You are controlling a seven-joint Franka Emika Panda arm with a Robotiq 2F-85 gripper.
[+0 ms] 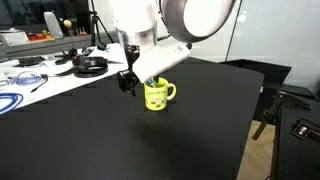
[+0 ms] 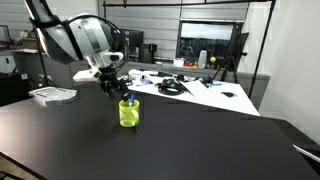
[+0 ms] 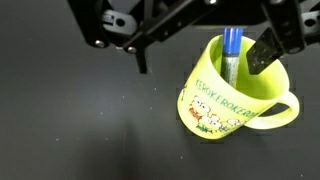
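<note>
A yellow-green mug (image 3: 225, 98) with cartoon figures and lettering stands upright on the dark table; its handle points right in exterior view 1. Inside it leans a marker (image 3: 231, 58), blue at the upper end and grey below, its lower end hidden by the mug wall. My gripper is open above the mug. In the wrist view one finger (image 3: 142, 58) hangs to the left, outside the mug, and the other overlaps the mug's opening. The marker shows between them, apart from the left one. In exterior view 2 the mug (image 2: 129, 116) sits just below the fingers.
A white bench (image 2: 222, 98) with cables and dark gear runs behind the table. A clear-looking tray (image 2: 54, 94) lies at the left in exterior view 2. The dark table (image 1: 95, 135) around the mug is bare.
</note>
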